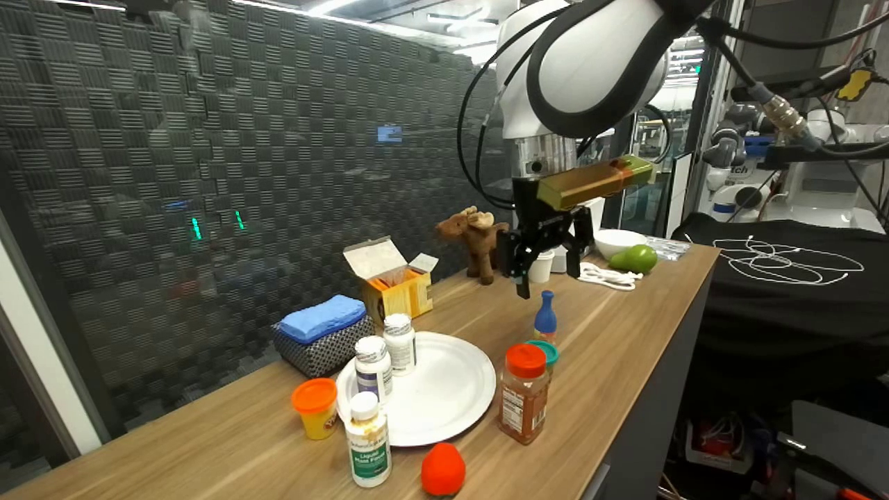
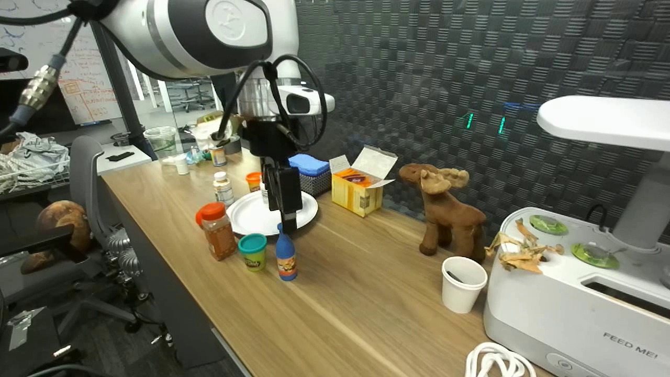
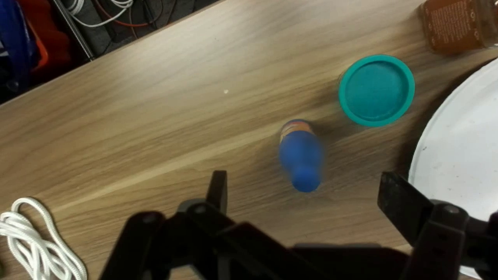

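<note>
My gripper is open above the table, its two fingers wide apart with nothing between them. A small blue bottle [image 3: 301, 156] stands upright on the wood below; in the wrist view it shows in the gap, a little ahead of the fingertips. In exterior view 1 the gripper [image 1: 550, 286] hangs higher than the bottle [image 1: 545, 317], clear of it. Exterior view 2 has the bottle [image 2: 286, 256] standing beside a teal-lidded tub [image 2: 252, 251], with the fingers partly behind its tip.
A spice jar [image 1: 524, 395] and a white plate [image 1: 454, 383] bearing white bottles lie close by. Toward the back stand a plush moose [image 2: 450, 210], a paper cup [image 2: 462, 286] and a white planter [image 2: 540, 308]. Bare table [image 2: 358, 301] separates the blue bottle from the cup.
</note>
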